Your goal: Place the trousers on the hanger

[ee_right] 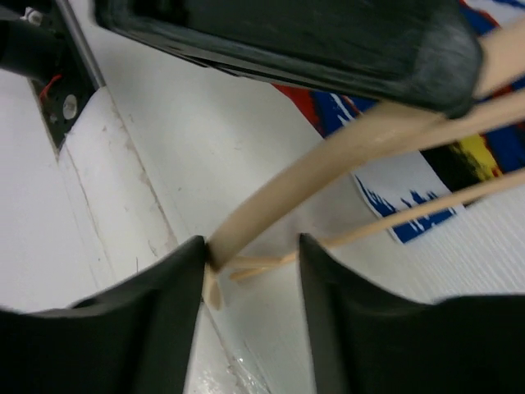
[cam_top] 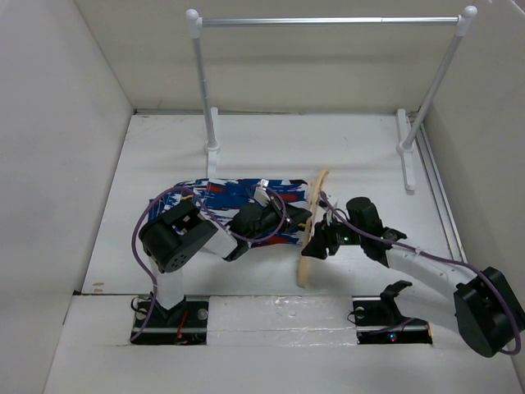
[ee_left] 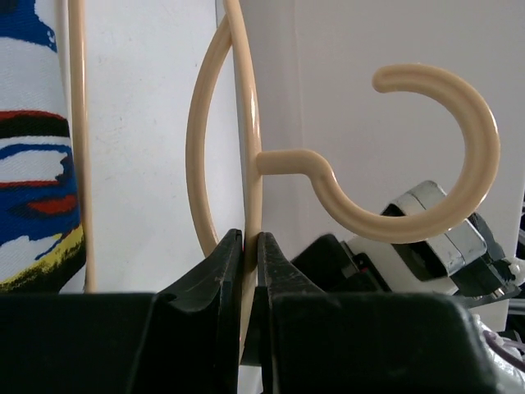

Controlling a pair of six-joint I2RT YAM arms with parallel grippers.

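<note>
Blue, red and white patterned trousers point(cam_top: 215, 194) lie flat on the white surface, partly covered by the left arm. At their right end a beige wooden hanger point(cam_top: 318, 185) is held up on edge; its curved hook point(ee_left: 484, 156) shows in the left wrist view. My left gripper is shut on the hanger's bar just below the hook. My right gripper is partly open at the hanger's near end, with the wood close against one fingertip point(ee_right: 194, 253). Whether the second finger touches it cannot be told.
A metal rail point(cam_top: 328, 21) on white posts stands over the back of the workspace. Open white surface point(cam_top: 361, 160) lies behind and right of the hanger. Walls bound both sides.
</note>
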